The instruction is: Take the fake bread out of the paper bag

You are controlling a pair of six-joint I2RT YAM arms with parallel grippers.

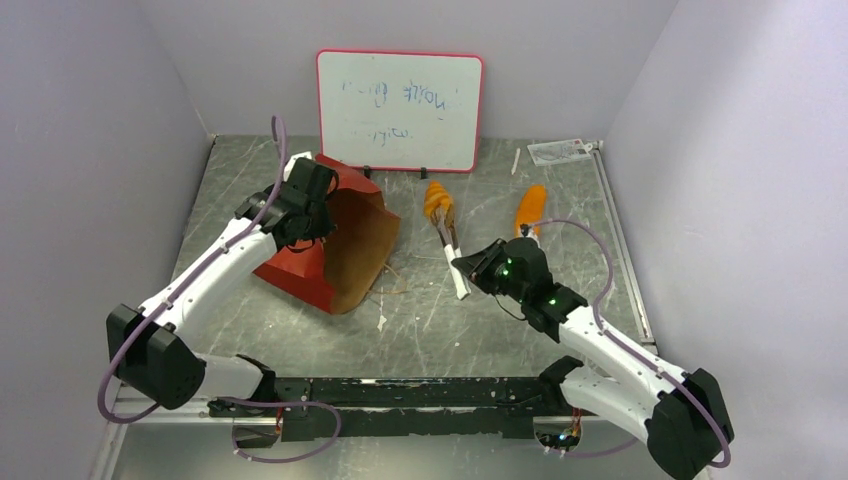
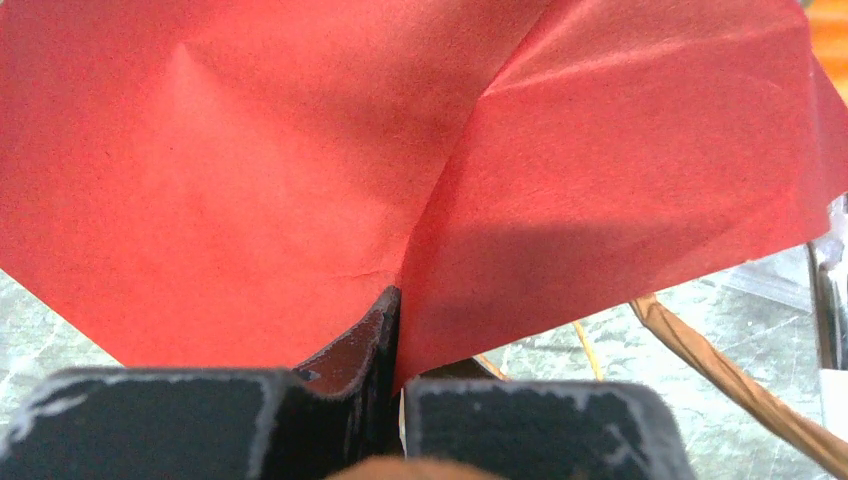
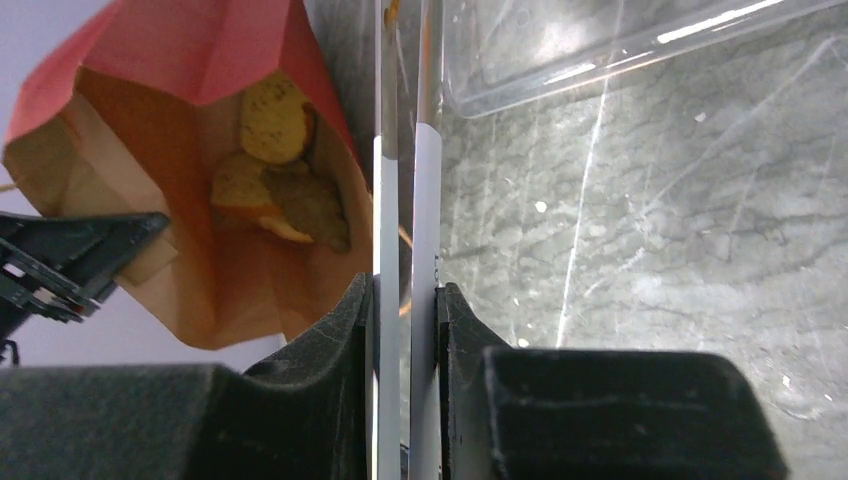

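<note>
In the top view the red paper bag (image 1: 300, 275) lies on its side, its brown inside (image 1: 365, 240) facing right. My left gripper is shut on the bag's red paper edge. Several bread pieces (image 3: 275, 120) show deep in the bag in the right wrist view. My right gripper is shut on white-handled tongs (image 1: 455, 270), their arms close together with a narrow gap. At the tongs' tips, away from the bag, is an orange croissant (image 1: 438, 197); whether they still pinch it is unclear. A long orange bread (image 1: 530, 205) lies farther right.
A whiteboard (image 1: 400, 110) stands at the back. The edge of a clear plastic container (image 3: 580, 72) shows ahead of my right gripper. A bag handle cord (image 2: 720, 370) hangs loose. The grey table's front middle (image 1: 420, 335) is clear.
</note>
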